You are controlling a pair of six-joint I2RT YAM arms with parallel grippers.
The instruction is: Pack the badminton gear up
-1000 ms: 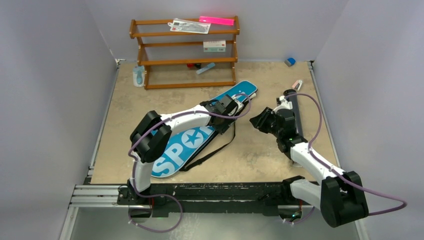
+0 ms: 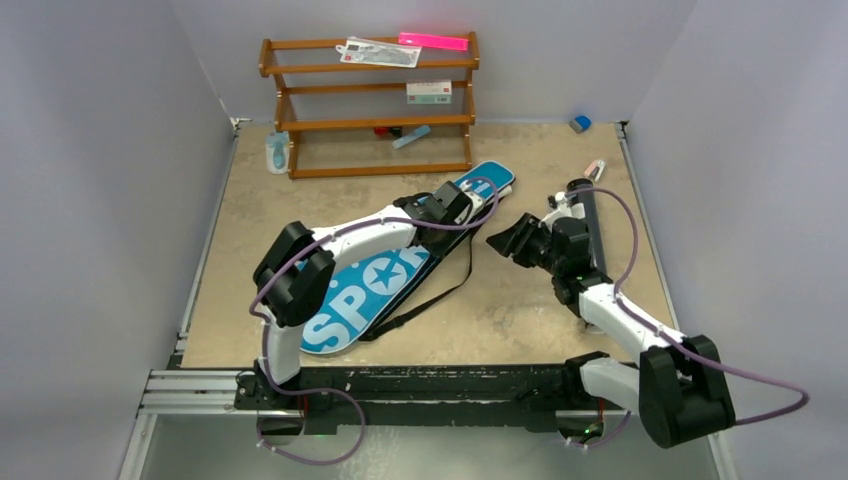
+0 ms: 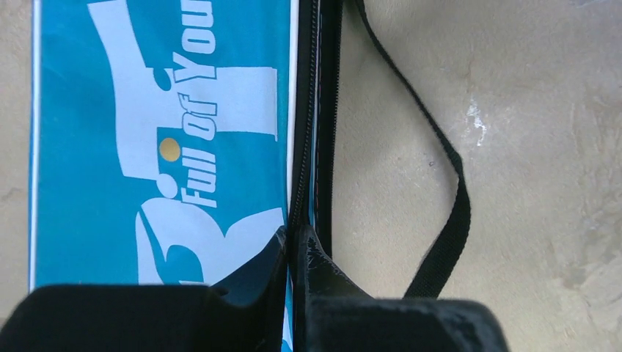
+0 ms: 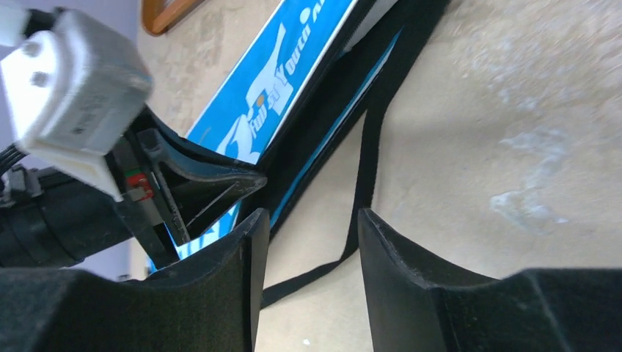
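A blue and white badminton bag (image 2: 351, 299) lies slantwise on the table, with its black zipper (image 3: 308, 110) running along the right side and a black strap (image 2: 430, 303) trailing off it. My left gripper is shut right over the zipper line at the bag's edge. Whether a zipper pull sits between its fingertips cannot be seen. To the right, above bare table, my right gripper stands part open and empty, its fingers (image 4: 253, 242) apart from the bag and strap.
A dark tube (image 2: 597, 232) lies under the right arm. At the back stands a wooden rack (image 2: 375, 124) with small packages on it. A blue item (image 2: 580, 124) and a small pale one (image 2: 595, 170) sit at the far right. Between bag and tube the table is clear.
My left gripper went slightly to the left. The right gripper has shifted slightly left, toward the bag. The bag looks unmoved.
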